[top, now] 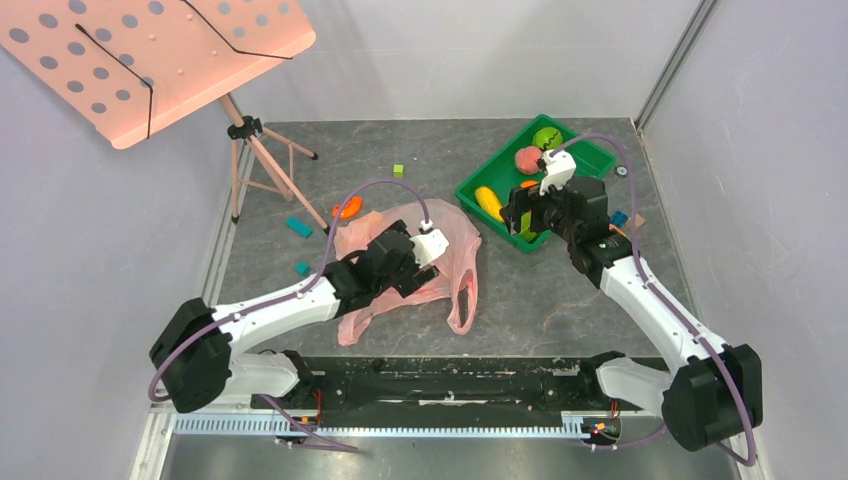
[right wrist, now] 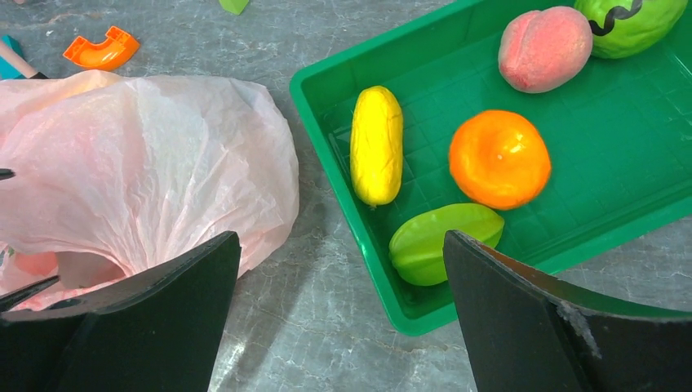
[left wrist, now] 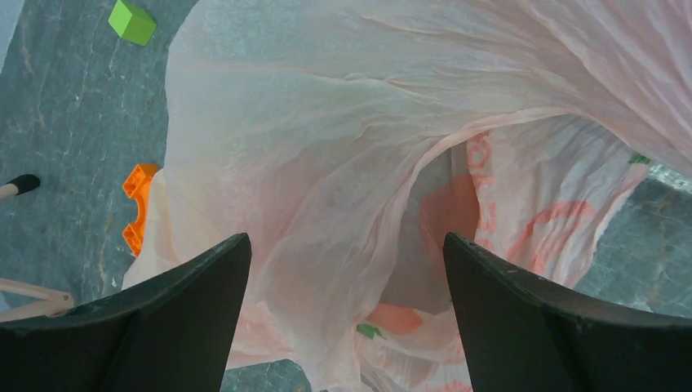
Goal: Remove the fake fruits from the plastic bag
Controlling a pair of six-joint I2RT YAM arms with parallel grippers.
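A pink translucent plastic bag lies in the middle of the floor, its mouth facing the robot. Over it hangs my left gripper, open, with bag film in view beyond its fingers and none visibly pinched. Whether fruit is still inside the bag cannot be told. My right gripper is open and empty above the near part of the green bin. Inside the bin lie a yellow fruit, an orange, a green star fruit, a peach and a watermelon.
Left of the bag's back edge is an orange curved piece, with a green cube behind. Teal blocks and a tripod stand at left. Bare floor lies right of the bag.
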